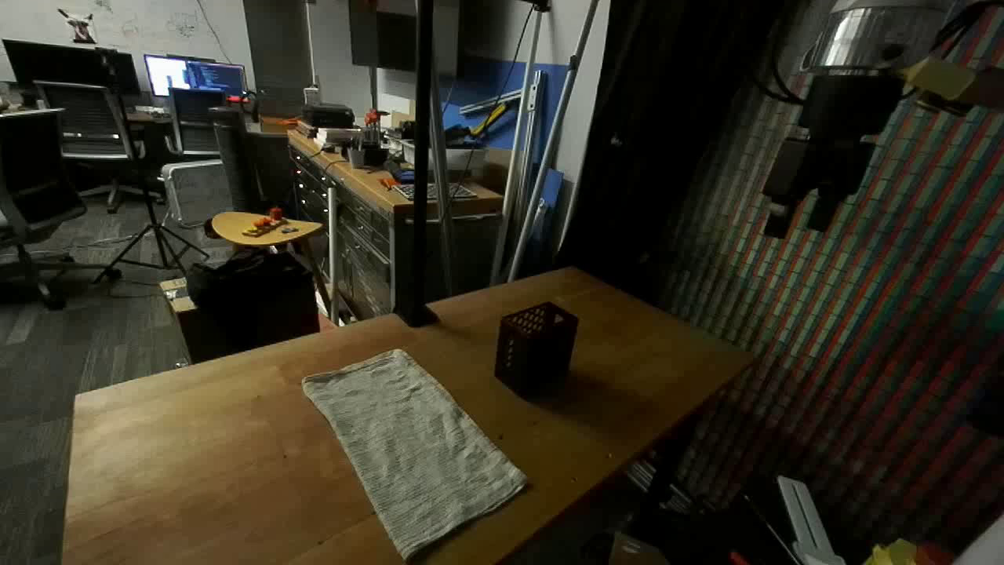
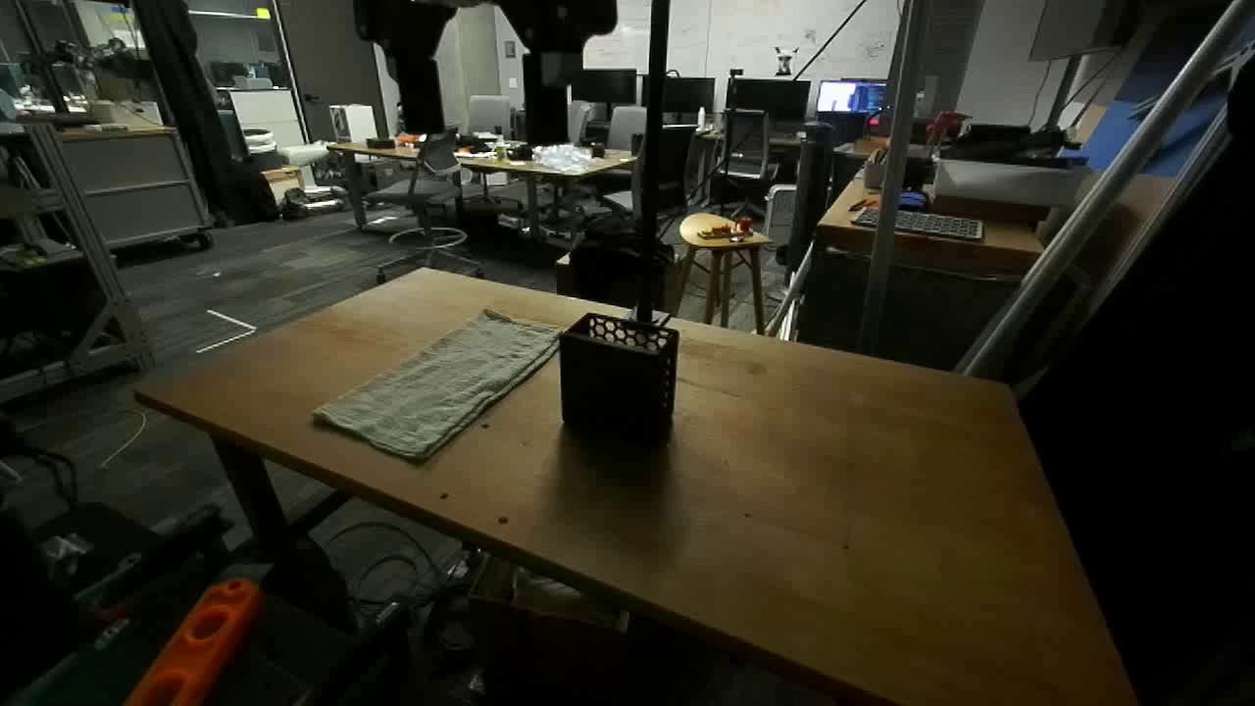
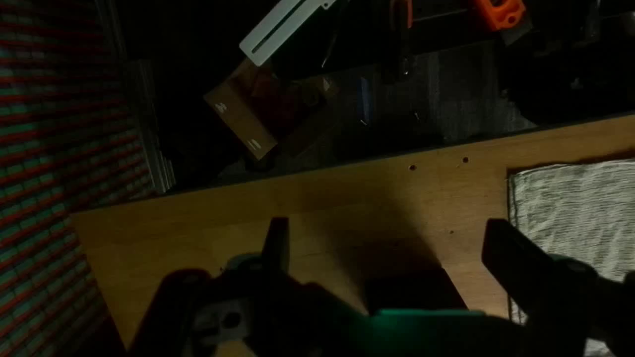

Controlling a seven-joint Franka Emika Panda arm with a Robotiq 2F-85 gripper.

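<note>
A folded grey-green cloth (image 1: 414, 442) lies flat on the wooden table; the second exterior view shows the same cloth (image 2: 441, 382) left of the basket. The dark basket (image 1: 534, 348), with hexagonal holes in its walls, stands upright on the tabletop, apart from the cloth. High above the table hangs my gripper (image 1: 795, 226), open and touching nothing. Its two dark fingers spread wide in the wrist view, where the gripper has no object between its tips. Part of the basket (image 3: 411, 291) shows low in that view, the rest hidden behind the gripper body. What the basket contains cannot be seen.
The wooden table (image 2: 847, 471) is bare apart from cloth and basket, with wide free room right of the basket. A black post (image 1: 420, 169) rises at its far edge. A dark curtain (image 2: 1165, 353) and a striped wall (image 1: 847, 282) border one side.
</note>
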